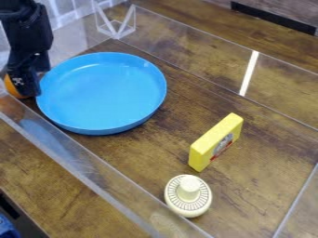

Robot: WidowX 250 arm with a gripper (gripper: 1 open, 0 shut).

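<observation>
My black gripper [25, 76] is at the far left, pointing down beside the left rim of a blue plate [102, 91]. An orange object [13, 84] shows behind its fingers, partly hidden by them. The gripper looks open, around or just beside that object; I cannot tell whether it touches it.
A yellow box [217, 142] stands right of the plate, and a white round object [188, 194] sits near the bottom. Clear panels edge the wooden surface [125, 177] at left and back. The right of the surface is largely clear.
</observation>
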